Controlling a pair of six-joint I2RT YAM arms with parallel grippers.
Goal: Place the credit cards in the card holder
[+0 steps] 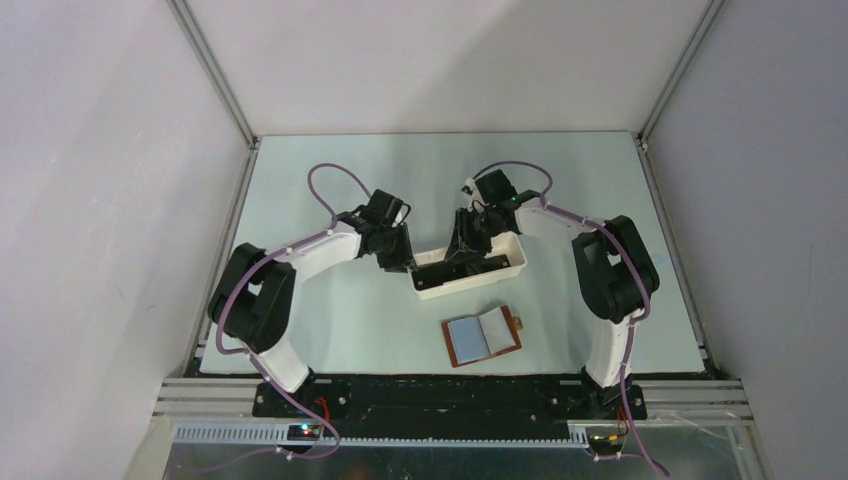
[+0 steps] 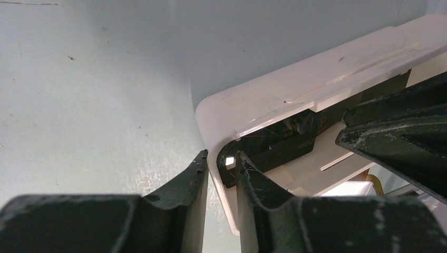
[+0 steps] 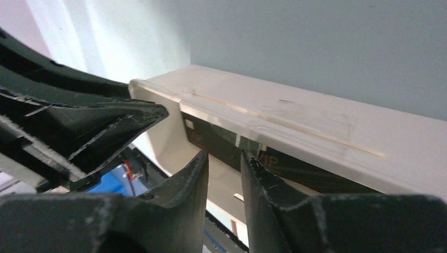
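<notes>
A white plastic box (image 1: 462,284) in the middle of the table holds dark cards, some with printed lettering visible in the right wrist view. My left gripper is at the box's left end, its fingers part open around the end wall; contact is unclear. My right gripper is over the box, part open, its fingertips in front of the dark cards, with no held card visible. The brown card holder (image 1: 507,340) lies open in front of the box, with pale blue and white inserts.
Bare table (image 1: 330,320) surrounds the box and holder, clearest at front left and along the back. Both arms come in from the sides, and their wrists are close together over the box.
</notes>
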